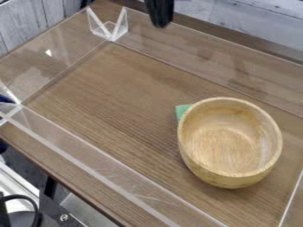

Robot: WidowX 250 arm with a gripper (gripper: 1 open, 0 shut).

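A light wooden bowl (229,142) sits on the wooden tray floor at the right, with a small green piece (182,112) partly showing behind its left side. The dark gripper (160,19) is at the top centre, well away from the bowl and mostly out of frame; its fingers are too dark and cropped to read.
Clear plastic walls (109,27) edge the wooden surface (106,89). The middle and left of the surface are bare. A dark cable (27,204) lies outside at the bottom left.
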